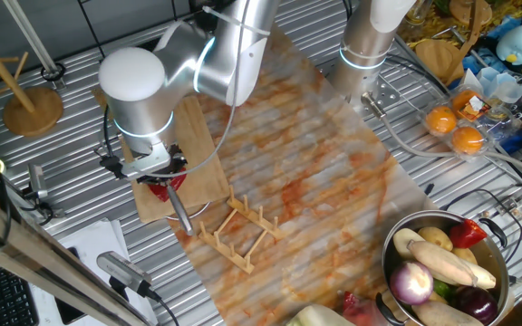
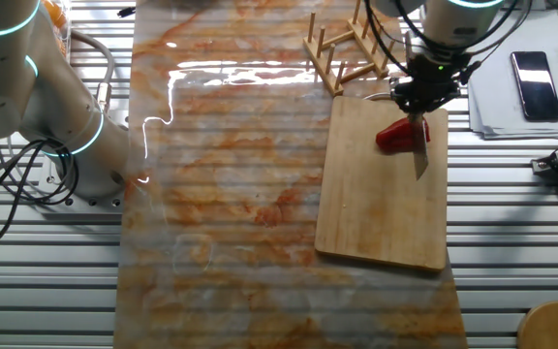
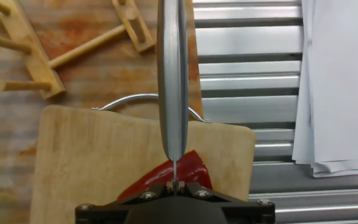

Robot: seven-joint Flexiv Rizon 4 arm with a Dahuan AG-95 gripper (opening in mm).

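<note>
My gripper is shut on a knife, gripping it at the blade's edge-on top. The knife's silver handle (image 3: 173, 81) points away from the fingers in the wrist view and slants down toward the rack in exterior view 1. In exterior view 2 the blade (image 2: 420, 160) hangs over the right part of a red pepper (image 2: 393, 137); whether they touch cannot be told. That pepper lies on the wooden cutting board (image 2: 381, 218), near its wire-handle end, and my fingers hide part of it in the wrist view.
A wooden peg rack (image 1: 241, 237) stands beside the board. The pot (image 1: 390, 263) of vegetables is far off at the right in exterior view 1. Papers with a phone (image 2: 536, 85) lie beyond the board. The marbled sheet (image 2: 231, 194) has much free room.
</note>
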